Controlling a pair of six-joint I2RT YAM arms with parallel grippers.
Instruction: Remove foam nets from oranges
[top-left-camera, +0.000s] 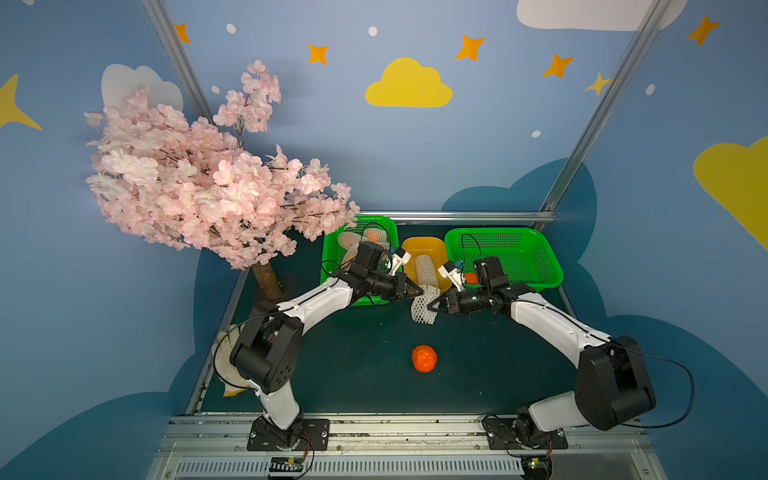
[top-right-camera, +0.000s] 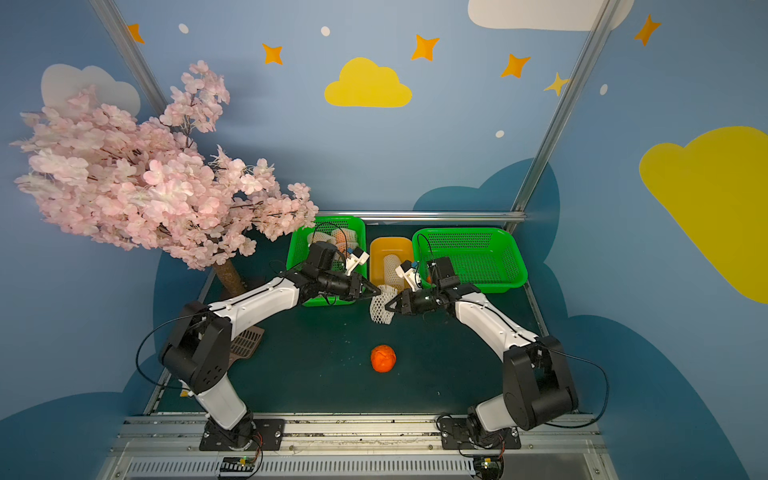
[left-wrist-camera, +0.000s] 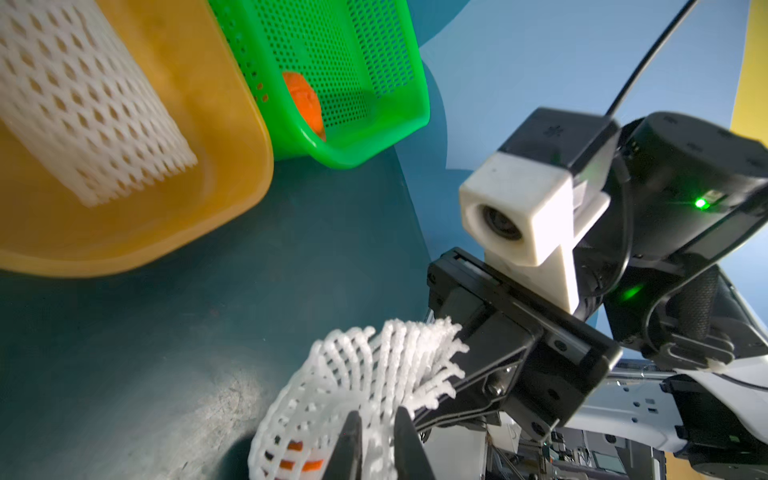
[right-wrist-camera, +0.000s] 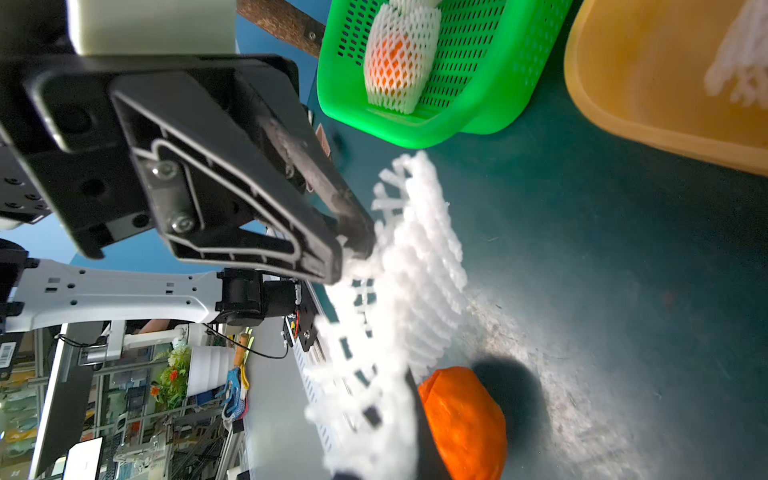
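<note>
An empty white foam net (top-left-camera: 424, 308) hangs between my two grippers, above a bare orange (top-left-camera: 424, 358) lying on the dark table. My left gripper (top-left-camera: 414, 292) is at the net's left side; in the left wrist view its fingertips are against the mesh, slightly apart. My right gripper (top-left-camera: 434, 305) is shut on the net's edge at the right. Netted oranges (right-wrist-camera: 398, 64) sit in the left green basket (right-wrist-camera: 480, 112). Another foam net (left-wrist-camera: 104, 120) lies in the yellow tray (left-wrist-camera: 200, 216). An orange (left-wrist-camera: 302, 104) sits in the right green basket (left-wrist-camera: 368, 120).
The baskets and tray line the back of the table. A blossom tree (top-left-camera: 200, 184) stands at the left, over the edge of the left basket. The table front around the bare orange is clear.
</note>
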